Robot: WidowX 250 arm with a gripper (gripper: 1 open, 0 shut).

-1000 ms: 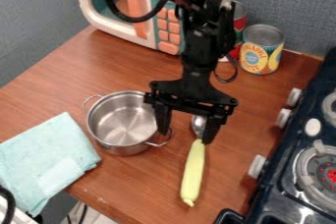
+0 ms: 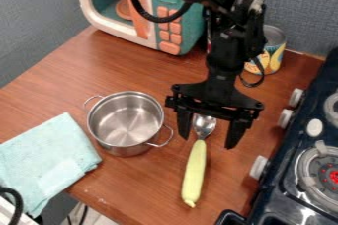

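My black gripper (image 2: pixel 208 128) hangs over the wooden counter, its fingers parted and open, straddling the head of a silver spoon (image 2: pixel 205 125). A pale yellow corn-like item (image 2: pixel 193 175) lies just below the spoon, covering or joining its lower part. A steel pot (image 2: pixel 123 120) with two handles stands to the left of the gripper. Whether the fingers touch the spoon cannot be told.
A light blue cloth (image 2: pixel 40 155) lies at the left. A black stove (image 2: pixel 297 199) borders the right. A toy microwave (image 2: pixel 119 2) and a can (image 2: pixel 270 46) stand at the back, the can partly behind the arm.
The gripper has moved to the right, away from the pot and over the spoon's head. The pot, cloth and yellow item have not moved.
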